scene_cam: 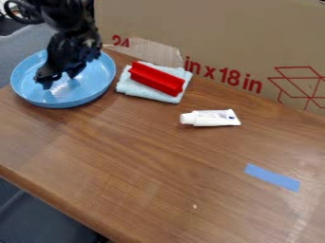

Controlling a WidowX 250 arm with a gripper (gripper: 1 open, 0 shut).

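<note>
My black gripper [61, 68] reaches down from the upper left into a light blue round plate [84, 91] at the table's left. It is dark and small in view, so its fingers are hard to make out, and I see nothing clearly held by it. Right of the plate, a red block [158, 79] lies on a folded pale cloth [135, 89]. A white tube [210, 118] lies on the wooden table further right.
A cardboard box [229, 33] stands along the back. A strip of blue tape [272, 177] is on the right of the table [152, 180]. The middle and front of the table are clear.
</note>
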